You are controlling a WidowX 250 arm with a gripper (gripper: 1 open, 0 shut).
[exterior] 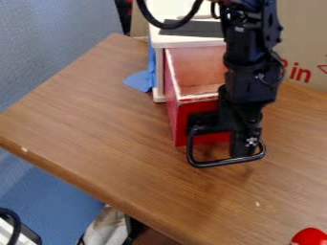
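Note:
A red box with a pinkish open top (189, 77) stands on the wooden table, in front of a white object with a dark panel (179, 32). My black gripper (225, 148) is low at the front right of the red box and covers part of it. I cannot make out whether its fingers are open or shut, or whether they touch the box.
A blue cloth (140, 79) lies left of the box. A red object (309, 236) is at the bottom right edge, and cardboard (301, 48) stands behind. The left and front of the wooden table (102, 134) are clear up to its edge.

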